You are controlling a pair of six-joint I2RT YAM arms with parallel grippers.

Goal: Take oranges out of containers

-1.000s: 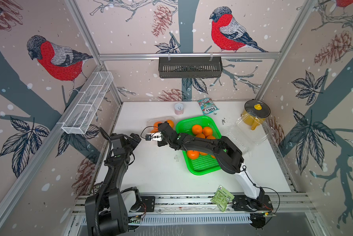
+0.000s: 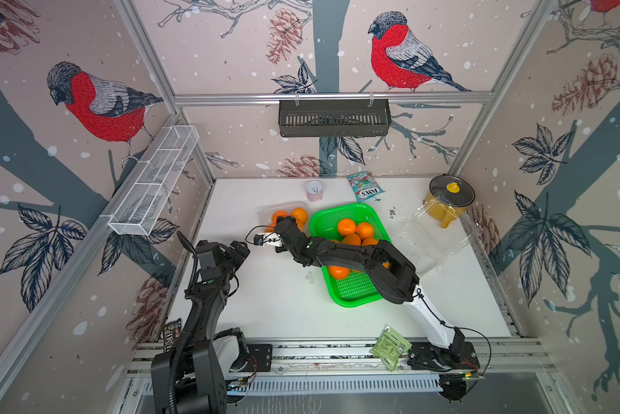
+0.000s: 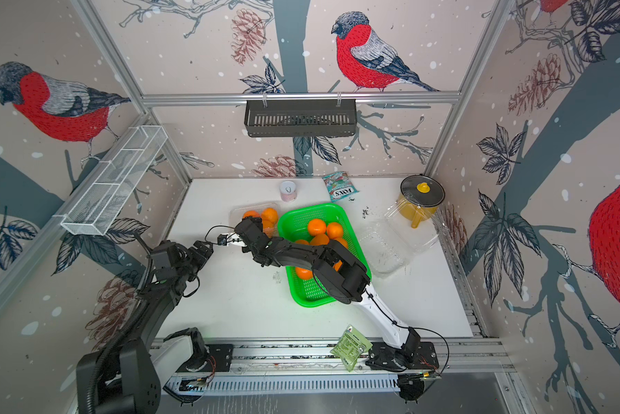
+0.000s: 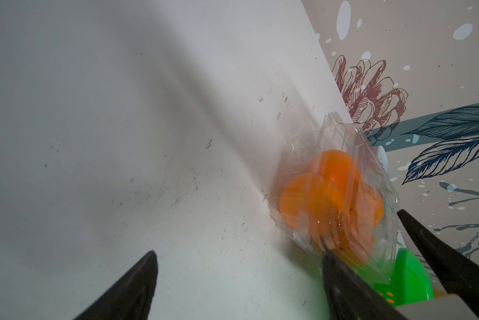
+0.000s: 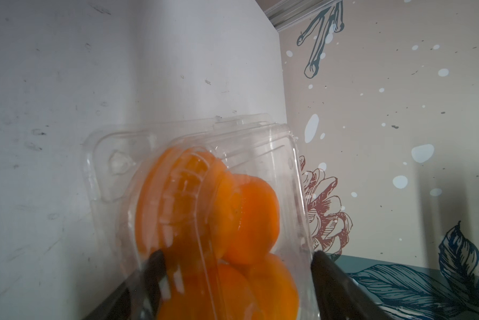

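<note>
A clear plastic container (image 5: 119,165) with several oranges (image 5: 252,218) inside stands at the table's back left. My right gripper reaches over the green tray to this container; its fingers are apart, one at each side of the box in the right wrist view. Whether they touch the plastic cannot be told. My left gripper stands open at the left of the table, nothing between its fingers, with the container to its right in the left wrist view. The green tray (image 2: 344,293) holds several loose oranges (image 2: 346,227), partly covered by my right arm.
An empty clear container (image 2: 420,241) lies open right of the tray, near a yellow pot (image 2: 448,207) with a lid. A small cup (image 2: 314,190) and a snack bag (image 2: 365,185) are at the back. A dark packet lies at the front left of the table.
The left arm has shifted slightly to the right. My right arm has moved a little, its elbow slightly leftward, with the hand still by the container.
</note>
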